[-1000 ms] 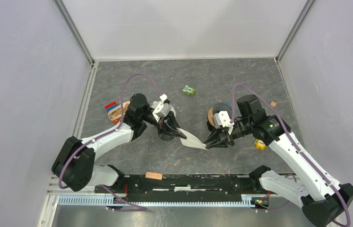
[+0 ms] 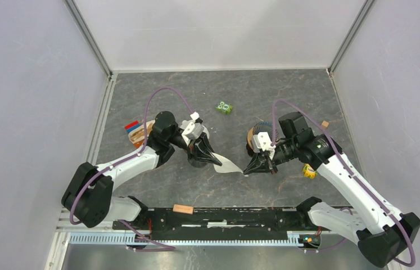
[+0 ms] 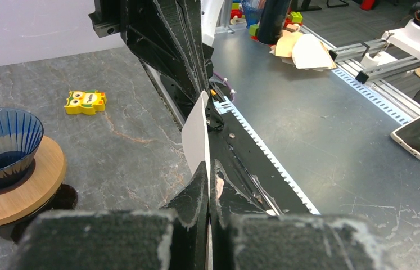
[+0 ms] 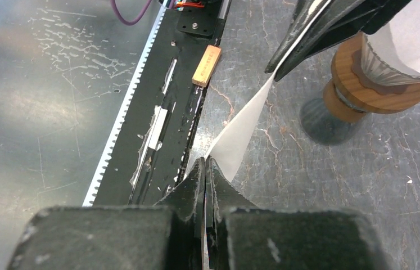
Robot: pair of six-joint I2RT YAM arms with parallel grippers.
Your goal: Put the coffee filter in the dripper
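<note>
A white paper filter (image 2: 227, 165) is stretched between my two grippers. My left gripper (image 2: 218, 163) is shut on one end; my right gripper (image 2: 245, 172) is shut on the other, as both wrist views show. A blue ribbed dripper (image 3: 2, 140) on a wooden ring stands behind my right gripper, partly hidden from above. A second dripper (image 4: 390, 67), with white paper inside, stands on a wooden stand behind my left gripper.
A green block (image 2: 224, 107) lies at the back, a yellow toy (image 2: 309, 171) at the right, wooden blocks at the front edge (image 2: 183, 208) and far right. Colourful flat items (image 2: 135, 132) lie at left.
My right gripper has shifted very slightly at the filter's end, and the filter's lower tip has moved slightly. The left arm looks unchanged.
</note>
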